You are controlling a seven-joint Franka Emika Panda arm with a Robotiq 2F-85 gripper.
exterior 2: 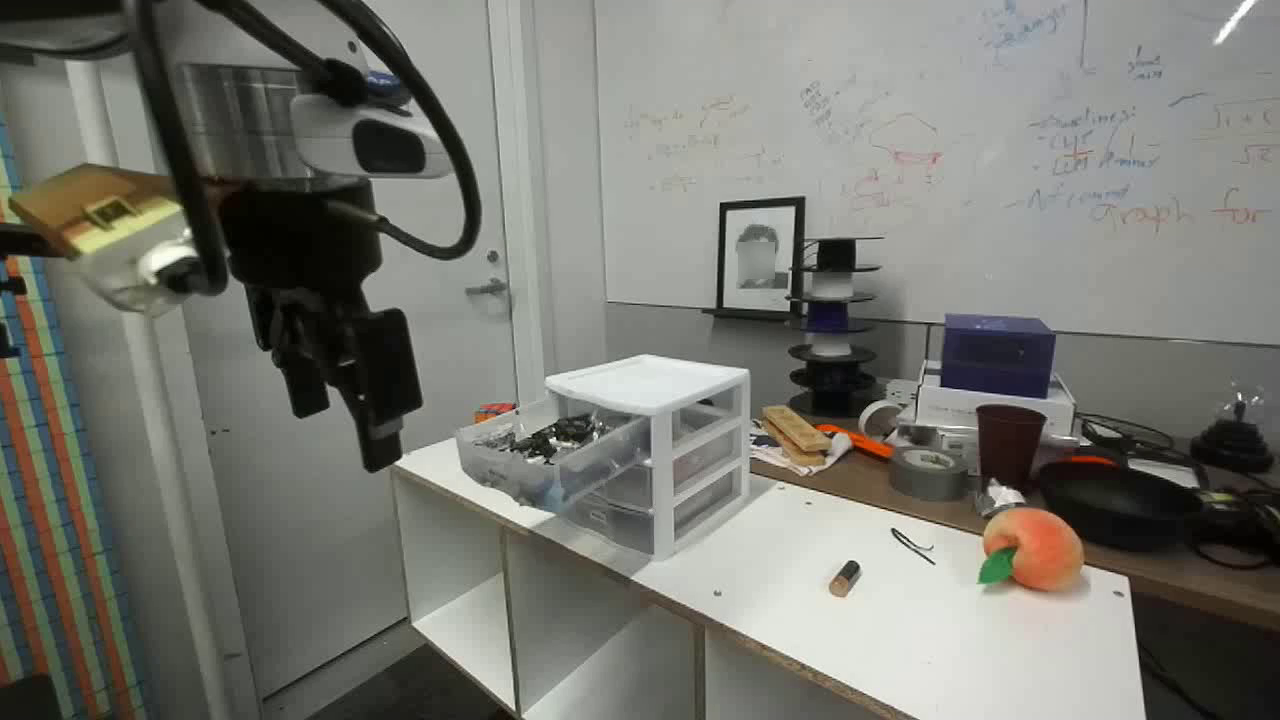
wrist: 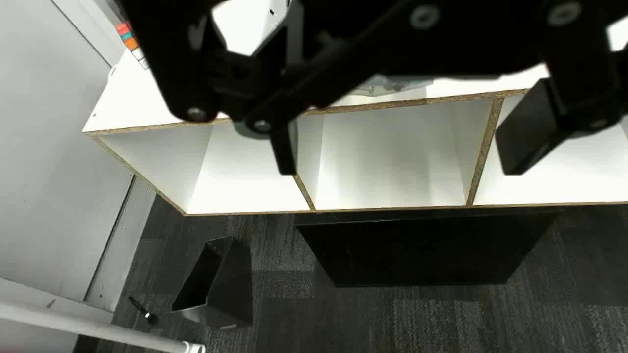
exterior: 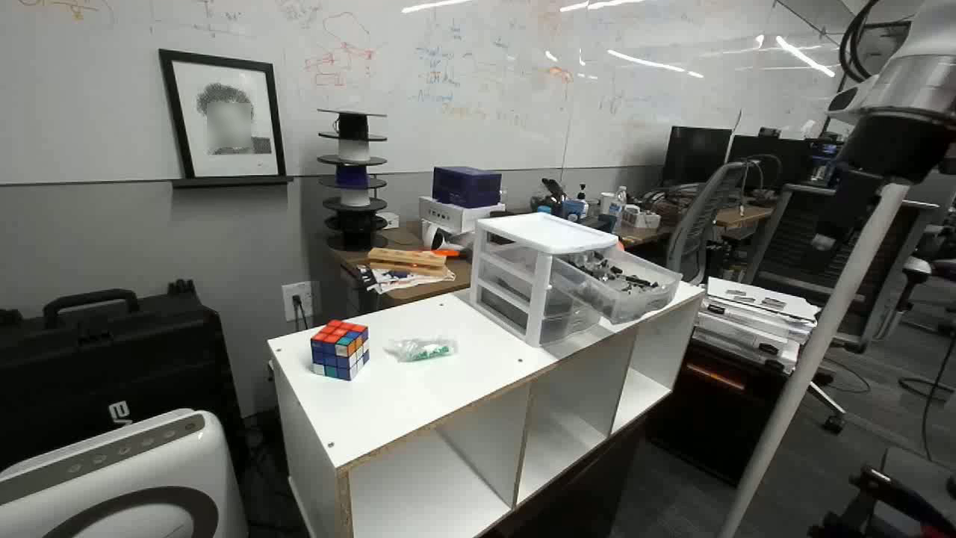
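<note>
My gripper is open, its two fingers wide apart with nothing between them in the wrist view. In exterior view 2 the gripper (exterior 2: pixel 345 420) hangs in the air on the left, seemingly nearer the camera than the shelf. On the white shelf top stands a clear drawer unit (exterior 2: pixel 649 382) with its upper drawer (exterior 2: pixel 558 470) pulled out, full of small dark parts. A Rubik's cube (exterior: pixel 340 350) and a plastic bag with something green (exterior: pixel 421 349) lie on one side of the unit. On the other are a peach (exterior 2: pixel 1041 550), a small brown-and-black cylinder (exterior 2: pixel 845 578) and a black strip (exterior 2: pixel 912 546).
The white shelf (wrist: pixel 253 164) has open compartments at the front, empty where they show. Behind it, a cluttered desk holds tape (exterior 2: pixel 929 473), a dark cup (exterior 2: pixel 1005 444) and a black pan (exterior 2: pixel 1116 502). A white pole (exterior: pixel 820 350) stands near the arm.
</note>
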